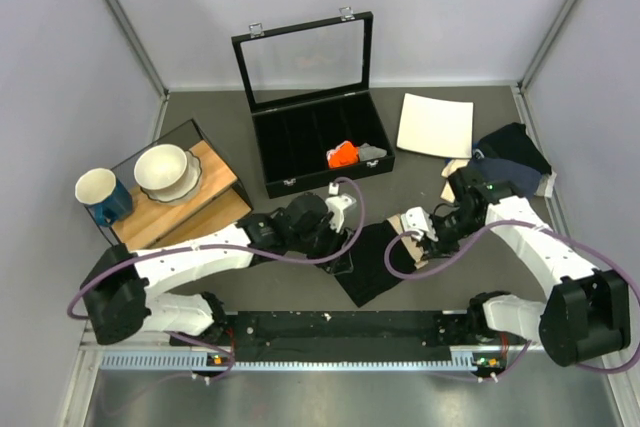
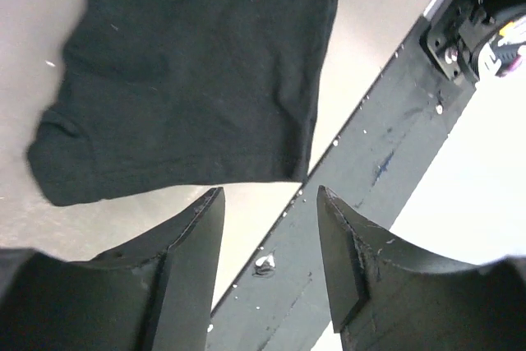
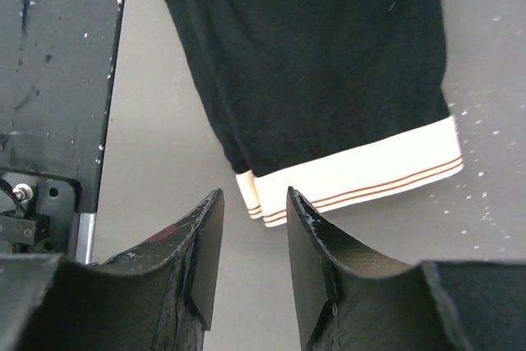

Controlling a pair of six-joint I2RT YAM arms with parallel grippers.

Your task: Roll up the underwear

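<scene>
The dark underwear (image 1: pixel 378 265) lies folded flat near the table's front edge, with a light waistband (image 3: pixel 370 170) at its right end. In the left wrist view the dark cloth (image 2: pixel 205 71) stretches out beyond my left gripper, which is open and empty, just short of the cloth's near edge. My right gripper has its fingers parted with nothing held. Its tips stand by the waistband's striped near corner, and the right fingertip overlaps that edge in view; whether it touches cannot be told.
An open black case (image 1: pixel 280 147) at the back holds orange and grey rolled items (image 1: pixel 343 154). A white board (image 1: pixel 435 126) and a dark cloth pile (image 1: pixel 510 157) lie at back right. A wooden shelf (image 1: pixel 212 177) with bowls and a mug (image 1: pixel 104 195) stands left.
</scene>
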